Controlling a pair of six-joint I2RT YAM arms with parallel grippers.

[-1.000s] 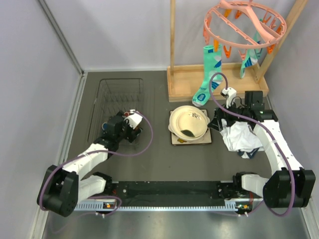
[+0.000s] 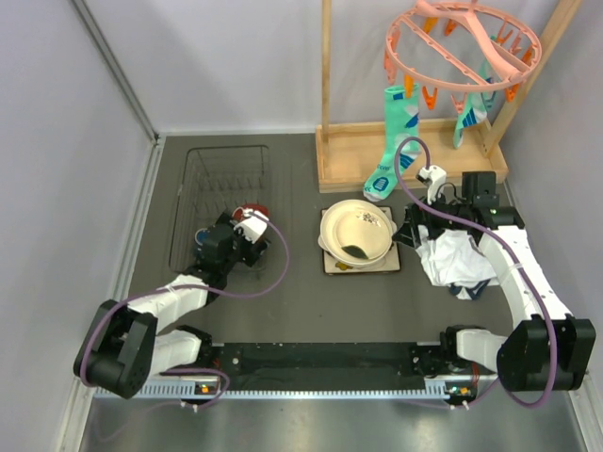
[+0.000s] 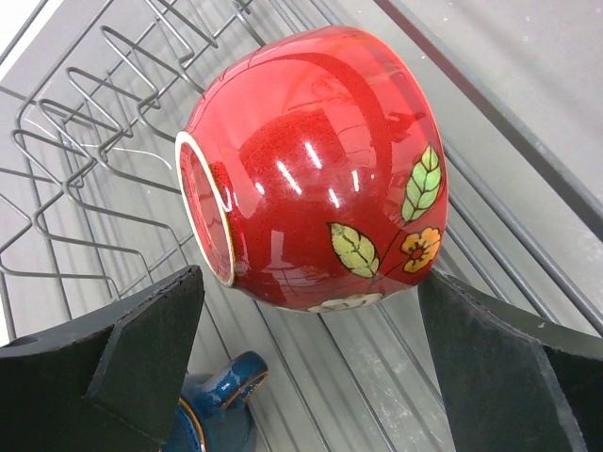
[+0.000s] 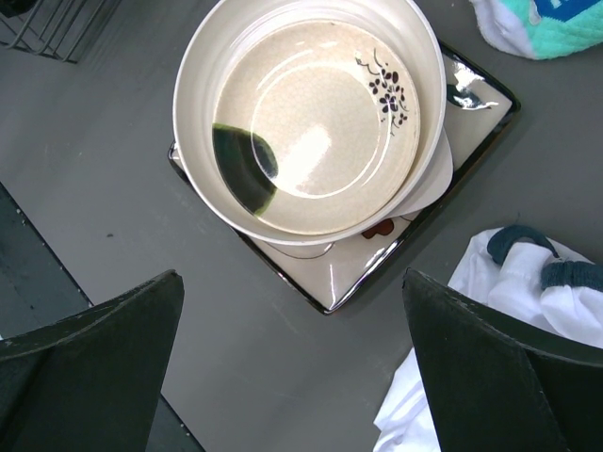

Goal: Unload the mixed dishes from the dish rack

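Observation:
A glossy red bowl [image 3: 311, 160] with painted leaves and a flower lies tipped on its side in the wire dish rack [image 2: 226, 155]. My left gripper stands open at the bowl's near side, one finger toward each end of it; whether either touches cannot be told. Below the bowl, a dark blue cup [image 3: 221, 414] is partly covered by the left finger. On the right, my open right gripper has nothing between its fingers, just beside a stack: a cream plate [image 4: 316, 122] inside a white pot [image 4: 195, 141], resting on a square plate [image 4: 325, 282].
White cloth [image 2: 457, 259] lies under and beside the right arm. Behind the stack stands a wooden frame [image 2: 358, 155], with a pink hanger ring [image 2: 462, 83] and teal socks [image 2: 396, 141] overhead. Bare counter [image 2: 297, 301] lies between the rack and the stack.
The left arm has shifted slightly, and more of the red bowl shows beside its gripper from above. The rack has shifted slightly. My right arm and the stack are still.

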